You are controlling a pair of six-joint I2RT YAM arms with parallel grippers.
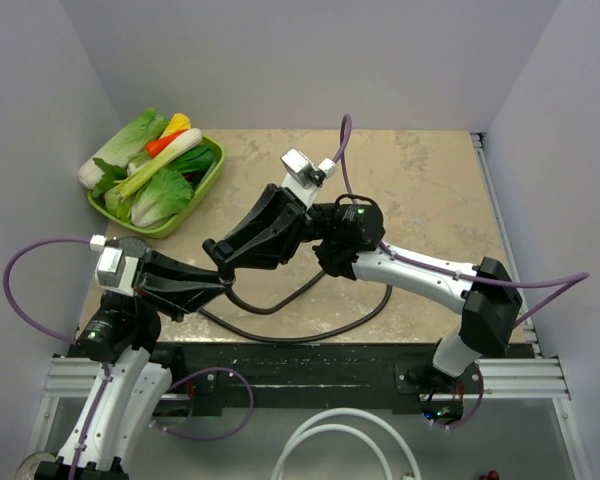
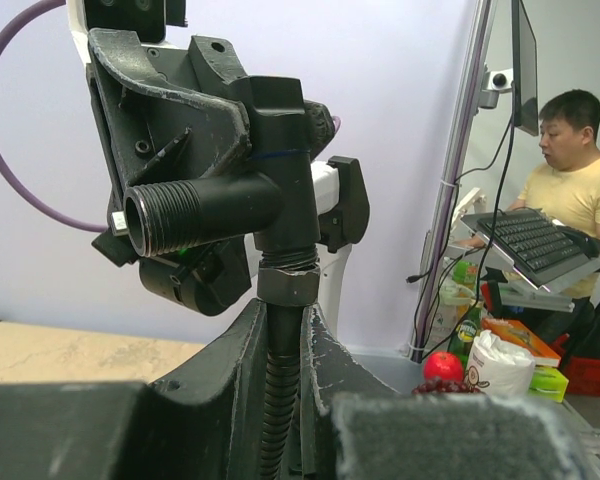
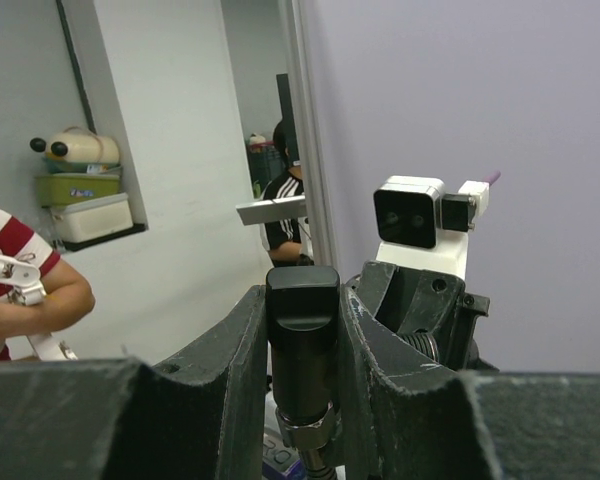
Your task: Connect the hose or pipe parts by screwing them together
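Note:
A black T-shaped fitting [image 2: 280, 150] with a threaded side port [image 2: 165, 218] stands upright on a hose nut [image 2: 287, 283]. My left gripper [image 1: 220, 285] is shut on the hose end [image 2: 281, 400] just below that nut. My right gripper [image 1: 222, 250] is at the fitting from the upper right; in the right wrist view its fingers lie against either side of the fitting's black top [image 3: 302, 310], though how firmly they close is unclear. The dark hose [image 1: 320, 335] loops on the beige worktop beneath both arms.
A green basket of vegetables [image 1: 155, 190] sits at the back left of the worktop [image 1: 430, 180]. The right half of the top is clear apart from the arm over it. Coiled white hoses [image 1: 345, 420] lie beyond the front edge.

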